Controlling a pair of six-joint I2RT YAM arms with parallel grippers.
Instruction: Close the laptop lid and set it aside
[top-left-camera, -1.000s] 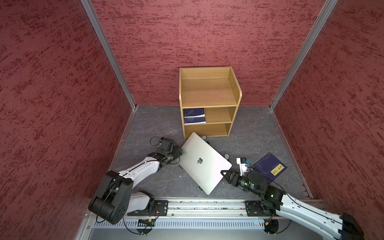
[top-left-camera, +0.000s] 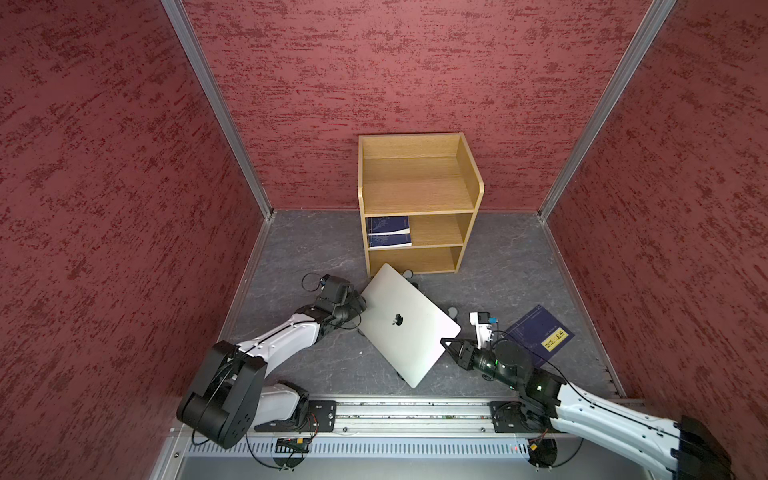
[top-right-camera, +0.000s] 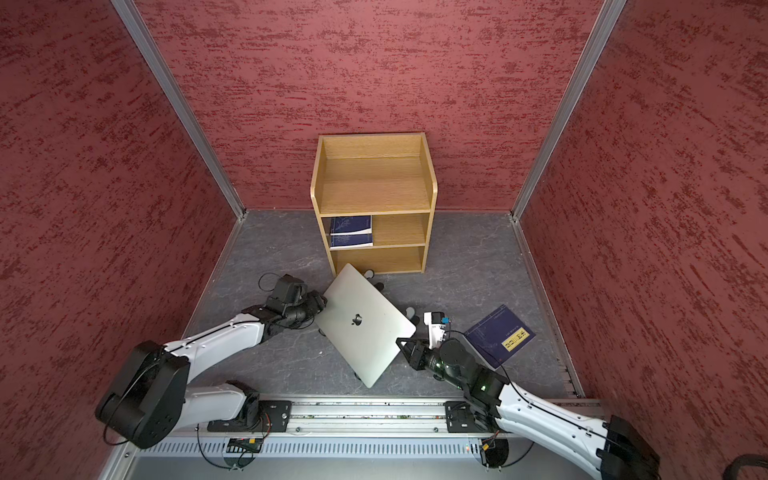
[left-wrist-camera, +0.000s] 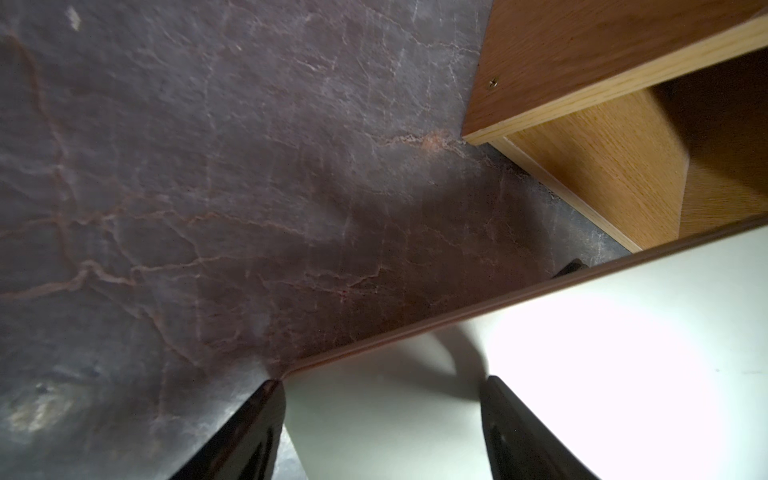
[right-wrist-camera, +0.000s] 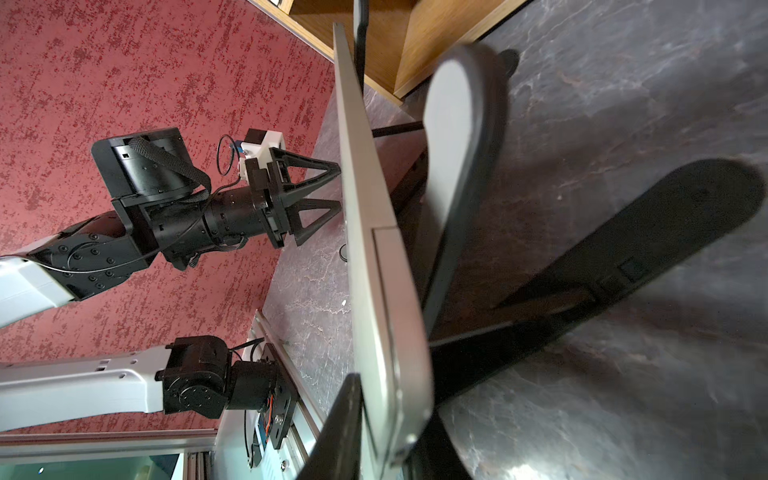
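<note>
The silver laptop (top-left-camera: 398, 320), lid down, lies turned diagonally in front of the shelf, its logo facing up. Beneath it the right wrist view shows a stand arm (right-wrist-camera: 456, 152) with a grey pad. My right gripper (top-left-camera: 445, 344) is shut on the laptop's near right corner; the edge sits between its fingers in the right wrist view. My left gripper is part open at the left end of the laptop, its two fingers (left-wrist-camera: 256, 428) well apart over the lid's corner. Whether those fingertips touch the laptop I cannot tell.
The wooden shelf (top-left-camera: 472, 180) stands close behind the laptop, with blue books (top-left-camera: 389, 225) in its middle level. A blue book (top-left-camera: 534, 334) lies on the table (top-left-camera: 504, 264) at right. Bare table stretches to the left and right of the shelf.
The left arm stays in almost the same place.
</note>
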